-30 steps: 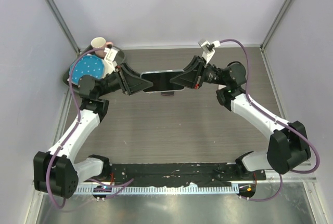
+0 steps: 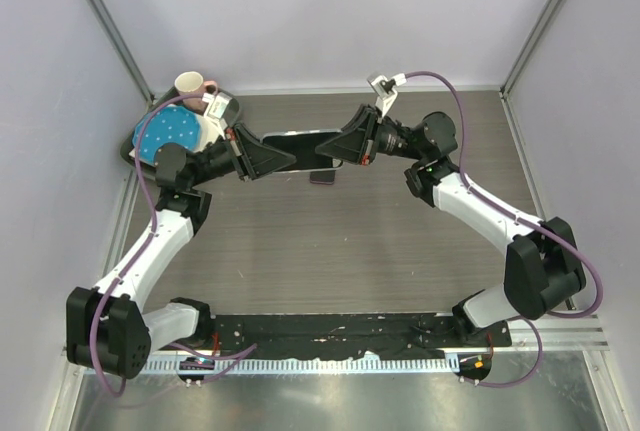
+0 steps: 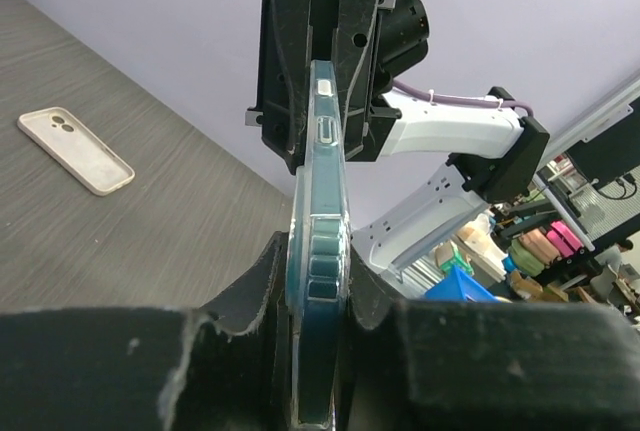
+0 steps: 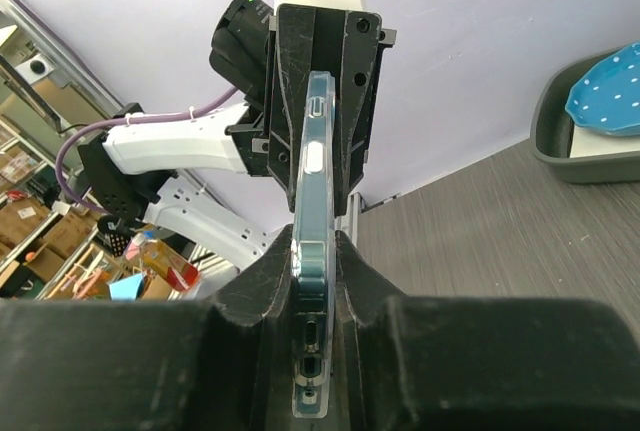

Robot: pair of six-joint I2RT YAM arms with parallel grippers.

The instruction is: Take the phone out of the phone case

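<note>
The phone [image 2: 310, 151] in a clear case is held in the air between both grippers, seen edge-on as a bluish strip [image 3: 326, 201] in the left wrist view and [image 4: 314, 191] in the right wrist view. My left gripper [image 2: 275, 159] is shut on its left end, my right gripper [image 2: 343, 151] on its right end. I cannot tell whether each grips the case, the phone or both.
A pale phone case [image 3: 75, 151] lies on the table; a dark object [image 2: 322, 178] sits below the held phone. A grey bin [image 2: 140, 154] with blue plate and mug stands at the back left. The table's middle is clear.
Compared with about a second ago, my right gripper has moved slightly left, back and down, and the held phone has shifted slightly with it.
</note>
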